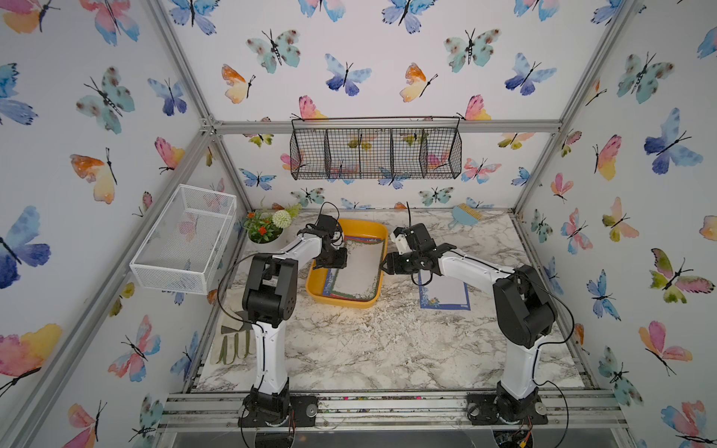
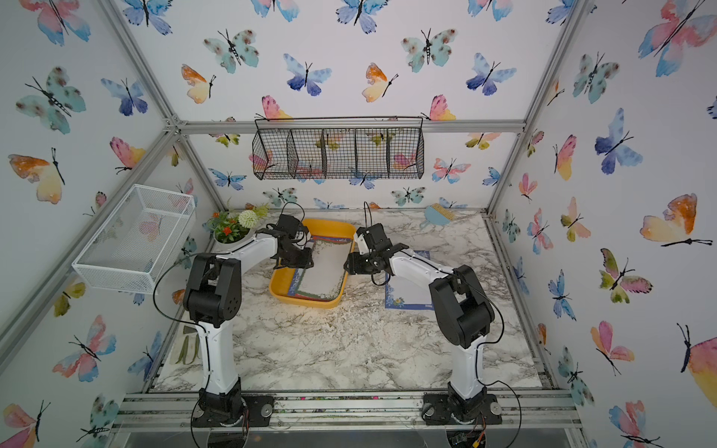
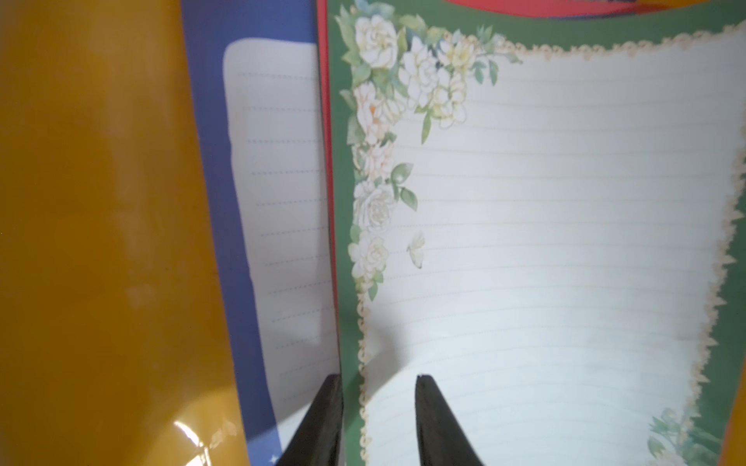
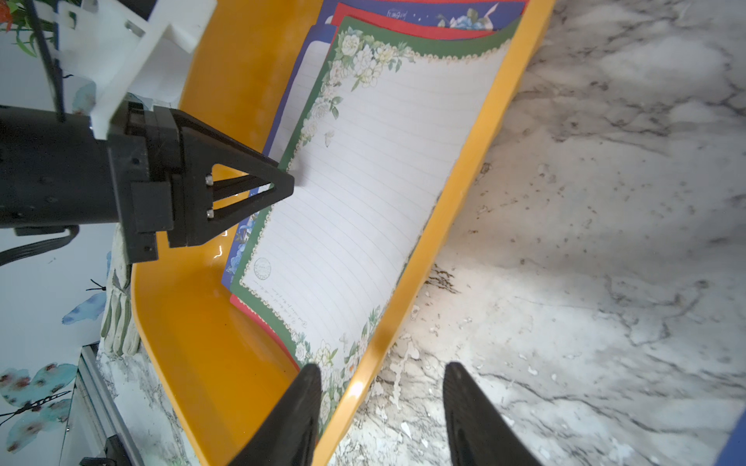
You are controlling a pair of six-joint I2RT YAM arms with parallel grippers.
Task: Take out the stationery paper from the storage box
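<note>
A stack of bordered stationery paper, green-edged sheet (image 3: 544,217) on top with blue (image 3: 213,233) and red edges beneath, lies in the yellow storage box (image 4: 210,372). My left gripper is down over the top sheet's left border, partly open; I cannot tell whether anything is between its fingers. My right gripper hovers by the box's right rim, open, with nothing held.
A blue-bordered sheet (image 1: 444,295) lies right of the box, under the right arm. A flower pot (image 1: 265,227) is behind the left arm, a white basket (image 1: 183,239) at far left. The front table area is clear except for some green items at the left.
</note>
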